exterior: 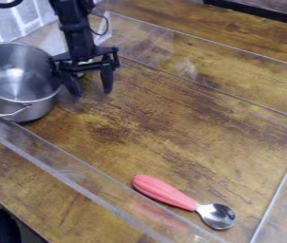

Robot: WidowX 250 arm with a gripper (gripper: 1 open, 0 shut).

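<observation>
The black gripper (89, 82) hangs at the upper left beside a steel pot (17, 81), its two fingers spread apart and pointing down near the pot's right side. Something small and greenish behind it is mostly hidden by the gripper. A spoon with a pink handle (165, 192) and steel bowl lies on the wooden table (197, 114) at the lower right, well away from the gripper.
Clear plastic walls border the work area along the lower left, the back and the right. The middle of the table is bare.
</observation>
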